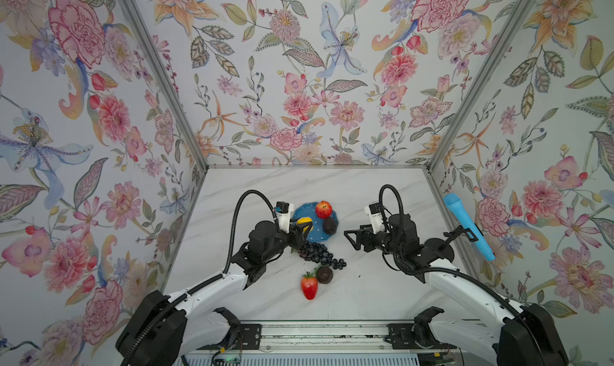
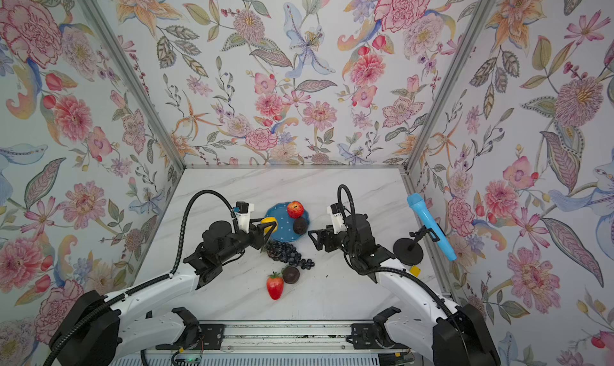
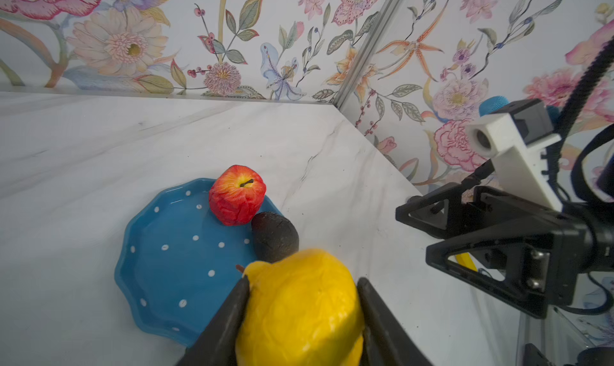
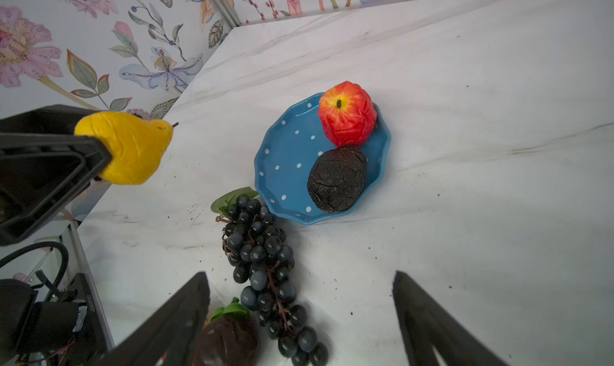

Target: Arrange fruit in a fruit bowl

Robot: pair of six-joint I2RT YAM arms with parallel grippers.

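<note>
My left gripper is shut on a yellow pear (image 3: 299, 308), held up at the near-left side of the blue dotted plate (image 3: 172, 238). On that plate, a red apple (image 4: 348, 113) touches a dark, wrinkled round fruit (image 4: 337, 179). Black grapes (image 4: 268, 257) with a green leaf lie on the table just in front of the plate. Nearer the front are a dark brown round fruit (image 1: 324, 274) and a red strawberry (image 1: 309, 286). To the right of the grapes, above the table, my right gripper has its fingers apart and nothing between them.
A blue cylinder (image 1: 468, 225) on a black stand (image 2: 408, 251) rises at the right wall. A small yellow object (image 2: 415, 270) lies by the stand. The table behind and to the right of the plate is clear.
</note>
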